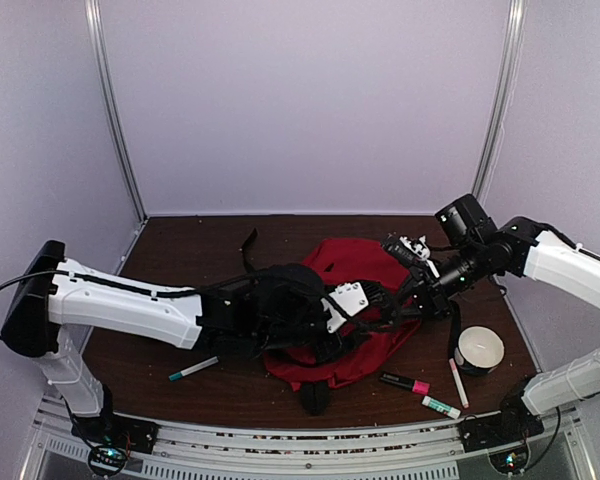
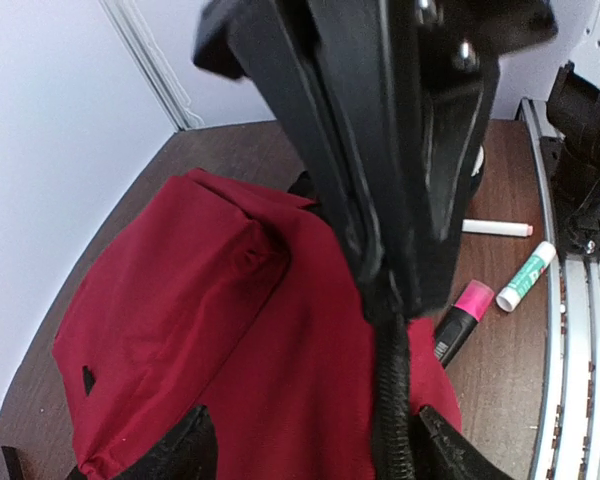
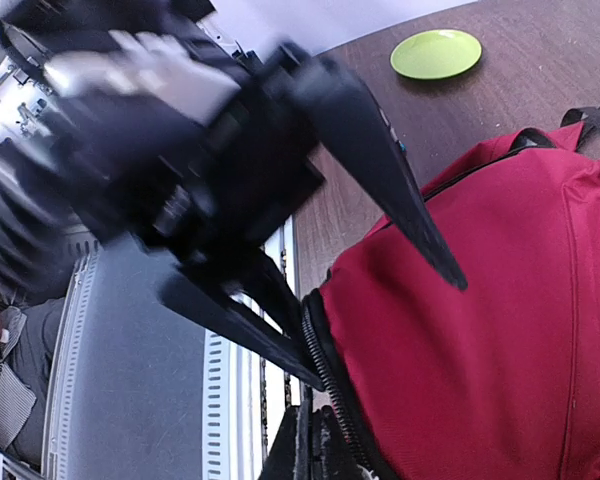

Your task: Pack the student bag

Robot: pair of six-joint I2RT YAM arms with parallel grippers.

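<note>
The red bag (image 1: pixel 380 350) lies in the middle of the table, partly covered by both arms in the top view. Its black zipper edge (image 2: pixel 391 400) stretches taut from the fingertips of my right gripper, which is shut on it. From the right wrist the same zipper strip (image 3: pixel 330 375) runs along the bag's rim. My left gripper is open, its two fingers spread at the bag's edge, one over the red cloth and one beside the zipper. Nothing shows clasped between them. The bag's inside is hidden.
Front right of the bag lie a black-and-pink marker (image 1: pixel 405 383), a glue stick (image 1: pixel 440 407) and a white pen (image 1: pixel 459 382), beside a white-lined cup (image 1: pixel 479 350). A teal-capped pen (image 1: pixel 193 369) lies front left. A green plate (image 3: pixel 435 54) rests clear of the bag.
</note>
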